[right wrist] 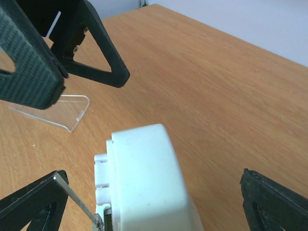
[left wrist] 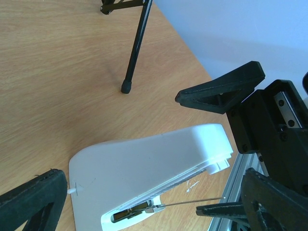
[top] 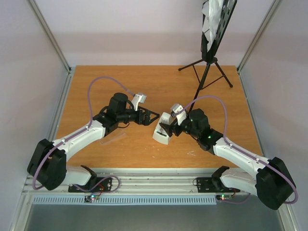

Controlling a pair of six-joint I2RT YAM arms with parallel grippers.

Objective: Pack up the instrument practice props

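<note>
A white wedge-shaped metronome [top: 161, 135] stands on the table between my two grippers. Its thin metal pendulum rod sticks out from the slot in its face, with the free end beside one finger of my right gripper in the right wrist view. A clear plastic panel [right wrist: 60, 111], perhaps its cover, lies flat on the table to the left. My left gripper [top: 157, 116] is open near the metronome's upper left, nothing held. Also open, my right gripper has its fingers apart on either side of the metronome's top, and no grip on it shows.
A black folding music stand [top: 210, 60] with white sheets rises at the back right, one leg reaching down near the right gripper. Thin pale pieces [top: 191, 153] lie front right. The table [top: 91, 86] is bare at the back left.
</note>
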